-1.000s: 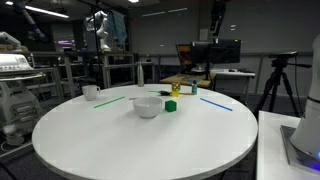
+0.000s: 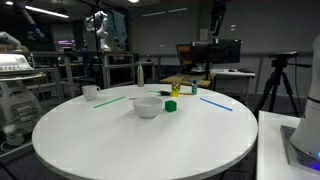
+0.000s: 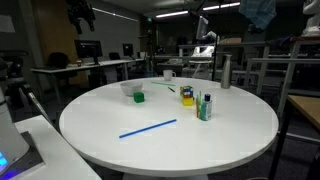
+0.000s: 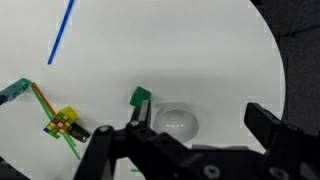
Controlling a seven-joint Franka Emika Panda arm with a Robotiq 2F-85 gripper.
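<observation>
High above the table, my gripper stands open with nothing between its fingers. Below it in the wrist view lies a white bowl (image 4: 177,123), its lower edge partly covered by the gripper body. A small green block (image 4: 140,97) sits just beside the bowl, apart from the fingers. Exterior view 1 shows the bowl (image 2: 148,109) near the middle of the round white table (image 2: 90,140), with the green block (image 2: 171,106) to its right. A multicoloured cube (image 4: 61,122) and a blue stick (image 4: 61,32) lie farther left in the wrist view.
A small bottle (image 3: 206,108) stands near the coloured cube (image 3: 187,95). Toward the far side are a white mug (image 2: 91,92) and a tall metal flask (image 2: 140,75). Thin green sticks (image 2: 109,103) lie on the table. Its front is bare in exterior view 1.
</observation>
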